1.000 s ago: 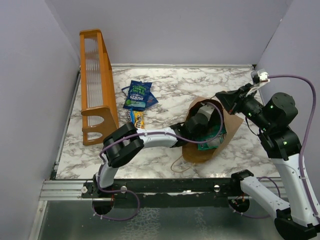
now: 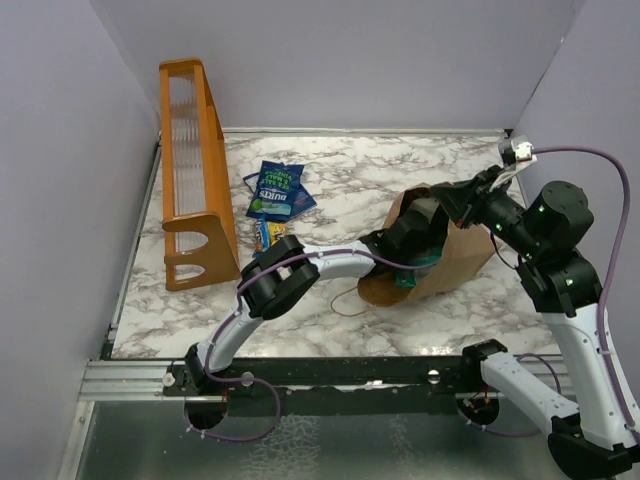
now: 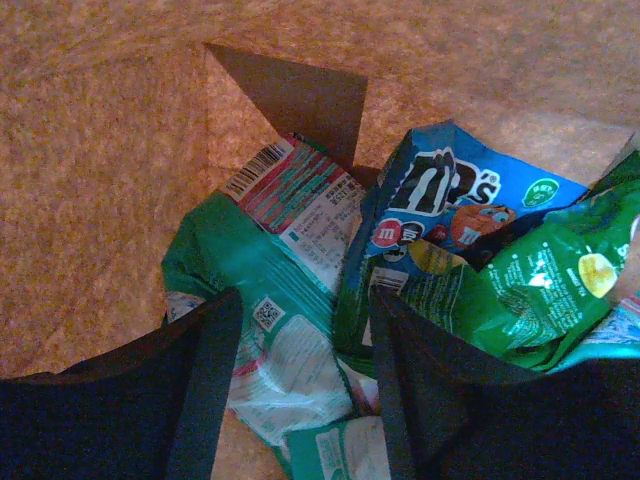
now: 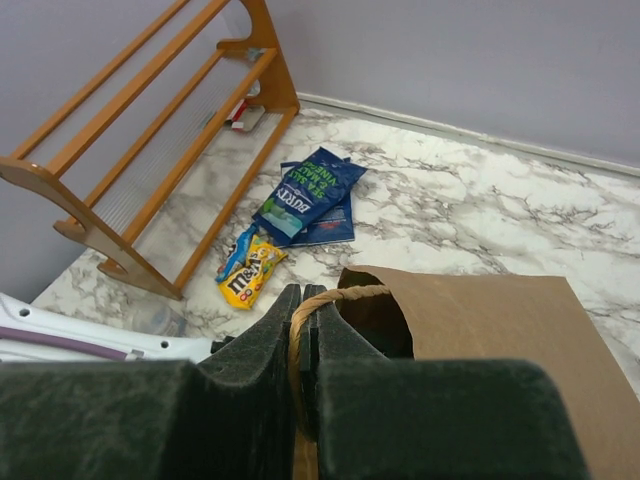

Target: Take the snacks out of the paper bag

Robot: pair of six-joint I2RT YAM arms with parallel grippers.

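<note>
The brown paper bag (image 2: 468,262) lies tilted with its mouth towards the left. Its twisted handle (image 4: 340,297) runs between the fingers of my right gripper, which is shut on it. Inside the bag, my left gripper stands open with nothing held. Beyond its fingers lie a blue M&M's packet (image 3: 425,190), a shiny green packet (image 3: 540,285) and a teal-green packet (image 3: 260,265). The teal packet shows between the fingertips, the M&M's one by the right finger. More wrappers are partly hidden below.
Blue Burts crisp packets (image 2: 276,190) and a yellow M&M's packet (image 2: 268,235) lie on the marble table (image 2: 345,160) left of the bag. A wooden rack (image 2: 215,165) stands at the far left. The table's back middle is clear.
My left arm has reached further right into the bag. The bag has shifted and turned, its mouth less exposed from above. The right gripper has hardly moved.
</note>
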